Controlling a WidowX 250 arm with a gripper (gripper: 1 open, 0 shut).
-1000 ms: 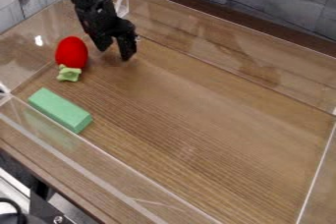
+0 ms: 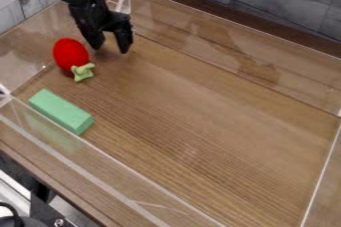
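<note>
My gripper [image 2: 103, 34] is a dark shape at the top left of the wooden table, its arm coming from the top edge; it is open, its two fingers spread apart. A red round object [image 2: 70, 55] sits below and left of it, with a small light green piece [image 2: 82, 72] at its lower side. A green rectangular block [image 2: 60, 112] lies farther toward the front left.
The table [image 2: 213, 112] is bare across its middle and right. A pale, translucent object behind the gripper at the top is partly hidden. The table's edge runs along the lower left.
My gripper has moved to the left and slightly up over the last second. The red object has turned, its light green piece swinging to the right, and the green block looks unmoved.
</note>
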